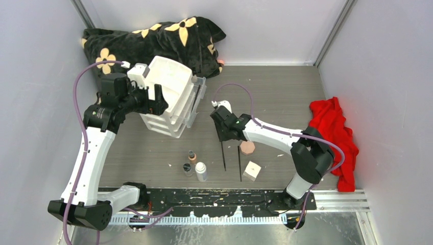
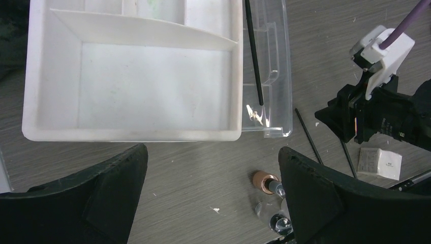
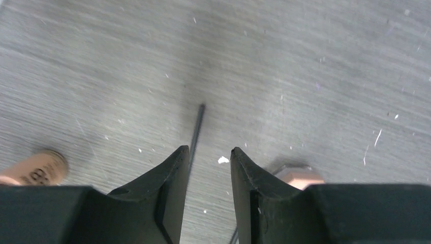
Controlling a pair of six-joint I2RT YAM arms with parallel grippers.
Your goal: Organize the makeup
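Observation:
My left gripper is open above the white tiered organizer (image 1: 168, 71), whose clear side drawer (image 2: 267, 117) holds a dark stick (image 2: 253, 51). My right gripper hovers over two thin dark pencils (image 3: 197, 124) (image 1: 240, 166) on the floor; its fingertips are apart with nothing between. A pink compact (image 1: 247, 148), a white box (image 1: 251, 171), a foundation bottle (image 1: 192, 157), a clear bottle (image 1: 187, 169) and a white bottle (image 1: 201, 172) stand near the front.
A red cloth (image 1: 334, 143) lies at the right wall, and a dark flowered blanket (image 1: 153, 38) is bunched behind the organizer. The back right of the floor is clear.

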